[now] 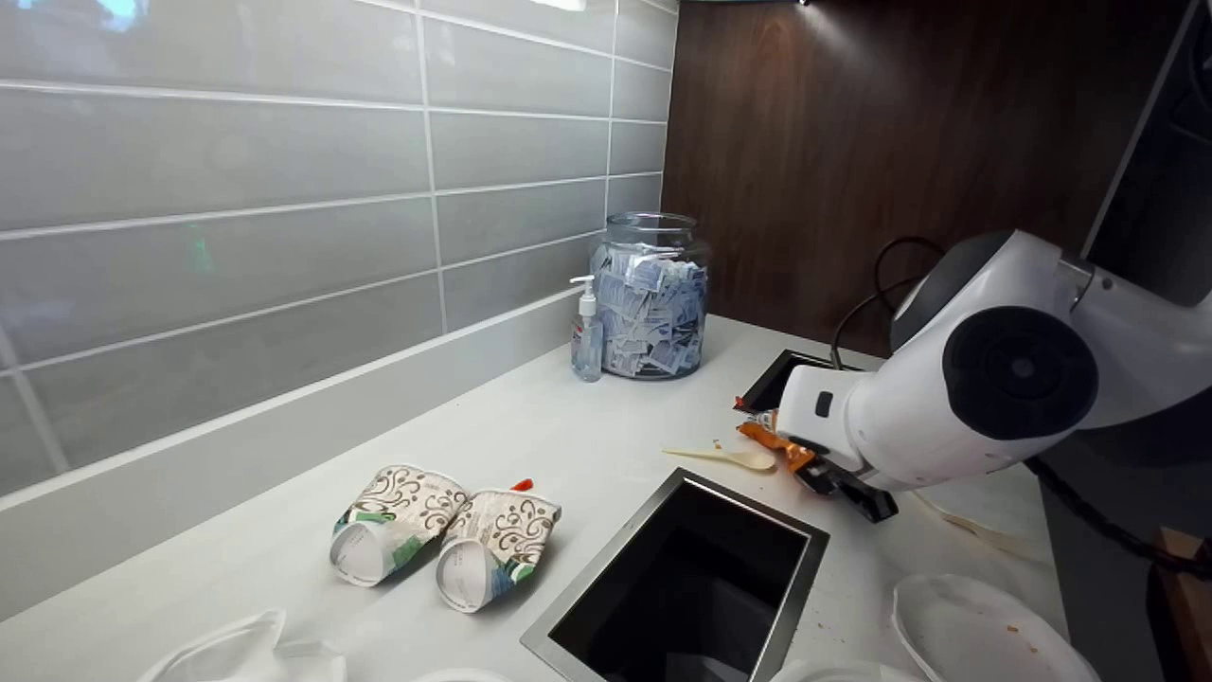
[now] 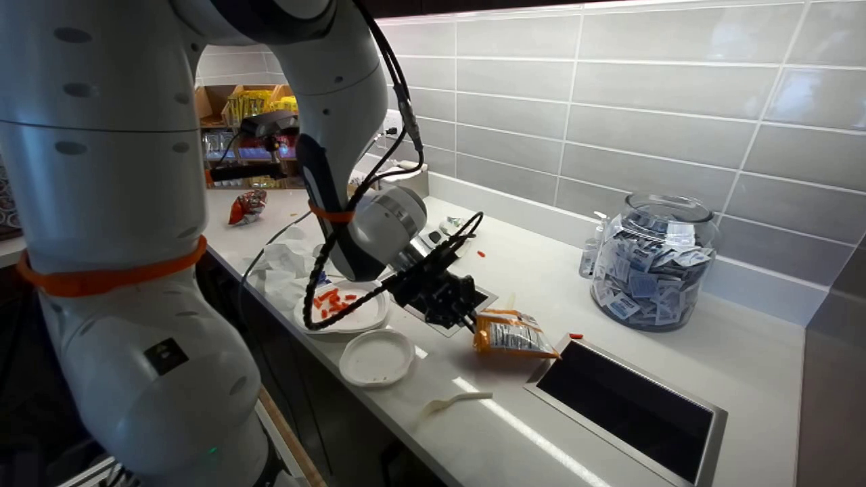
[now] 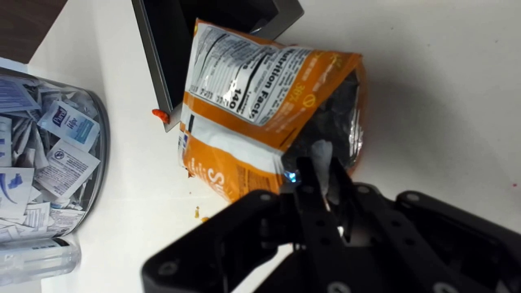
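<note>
An orange and white snack bag [image 3: 246,92], with a Nutrition Facts panel, fills the middle of the wrist view. Its dark silvery inside shows at the end close to my gripper, which is shut on a crumpled white tissue. A pale sliver of the tissue shows between the fingers. From the second exterior view, the bag [image 2: 513,334] rests on the counter, right at the tips of the gripper [image 2: 471,323]. The first exterior view shows only part of the bag [image 1: 793,453], since the arm covers the rest.
Two rectangular counter openings [image 1: 693,580] [image 2: 633,406] have metal rims. A glass jar of wipes [image 1: 653,307] and a pump bottle [image 1: 586,335] stand by the wall. Two paper cups [image 1: 398,517] lie on their sides. A spoon [image 1: 727,457] and white plates [image 2: 377,357] are nearby.
</note>
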